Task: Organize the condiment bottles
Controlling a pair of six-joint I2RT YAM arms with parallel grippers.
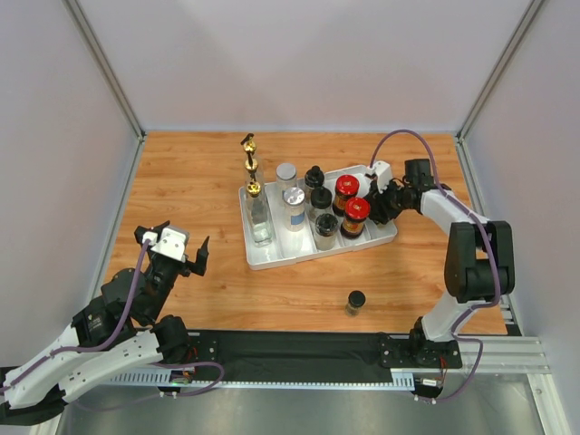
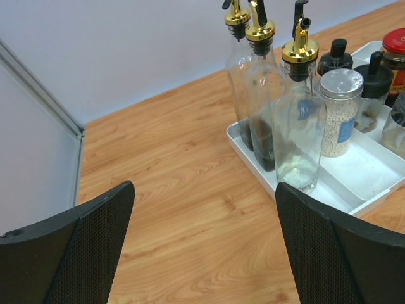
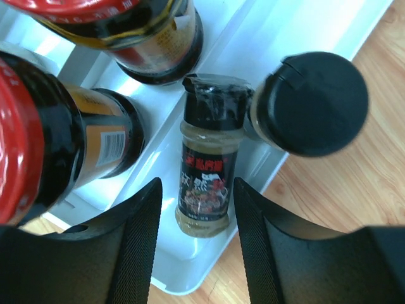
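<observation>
A small black-capped spice bottle with a dark label (image 3: 205,180) leans or lies in the right-hand compartment of the white tray (image 1: 272,264). My right gripper is around its lower end with fingers partly apart; a strip of tray shows between bottle and left finger, so contact on both sides cannot be told. Another black-capped bottle (image 3: 313,104) stands beside it, by the tray's edge. Two red-lidded jars (image 1: 356,210) fill the neighbouring compartment. Outside the tray, one black-capped bottle (image 1: 355,300) stands on the table. My left gripper is open and empty.
Tall glass bottles with gold pourers (image 2: 297,114) stand at the tray's left end. White-granule jars (image 1: 294,208) and dark-lidded jars (image 1: 325,231) occupy its middle. Bare table (image 1: 190,181) lies to the left and in front of the tray.
</observation>
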